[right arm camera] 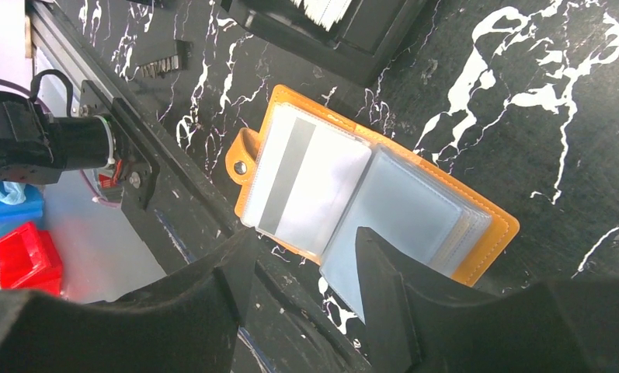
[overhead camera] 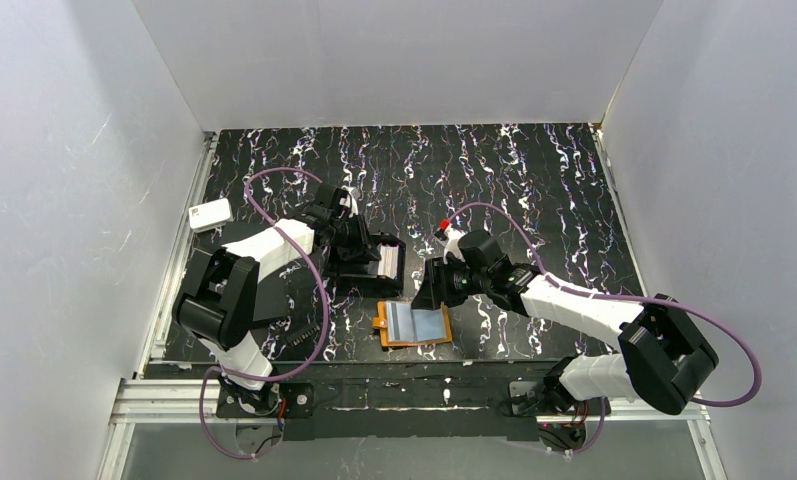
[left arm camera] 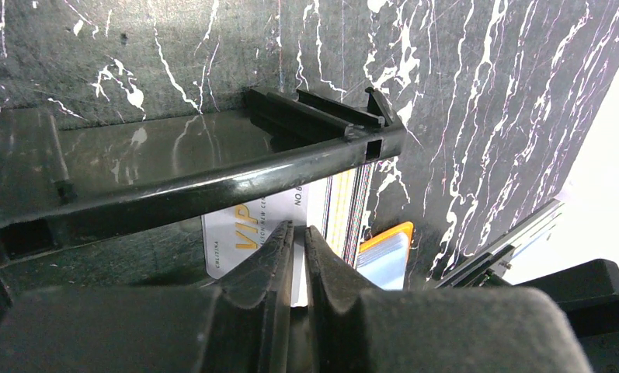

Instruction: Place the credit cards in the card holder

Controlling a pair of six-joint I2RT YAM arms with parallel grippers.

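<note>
A black box [overhead camera: 392,285] holds a stack of cards [overhead camera: 388,262], their edges lined up at its right end. In the left wrist view a silver VIP card [left arm camera: 227,237] faces me beside striped card edges [left arm camera: 343,210], behind the box's black rim [left arm camera: 236,183]. My left gripper is shut, its tips at the cards; no card shows clearly between them. The orange card holder [right arm camera: 499,227] lies unfolded, with clear sleeves [right arm camera: 403,210] on its right half. My right gripper stands open and empty above the holder's far edge.
A white block [overhead camera: 210,215] sits at the table's left edge. A small dark brush-like piece [right arm camera: 163,59] lies left of the holder. The marble-patterned table [overhead camera: 554,190] is bare at the back and right.
</note>
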